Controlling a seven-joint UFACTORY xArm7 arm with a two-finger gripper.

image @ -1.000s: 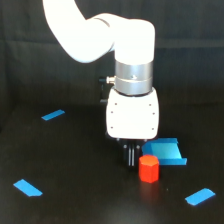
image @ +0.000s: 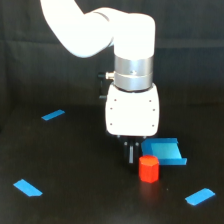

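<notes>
A red block (image: 149,169) stands on the dark table, in front of a blue square (image: 163,152). My white gripper (image: 131,153) points downward just left of the block. Its thin dark fingers hang close together, and the dark background hides how wide the gap between them is. No object shows between them. Whether a finger touches the block cannot be made out. The gripper and the block cover part of the blue square's left side.
Strips of blue tape lie at the back left (image: 53,115), front left (image: 27,188) and front right (image: 200,197). The table (image: 80,160) is bare to the left of the gripper. A dark curtain hangs behind.
My gripper has risen very slightly. The red block, the blue square and the tape strips are where they were.
</notes>
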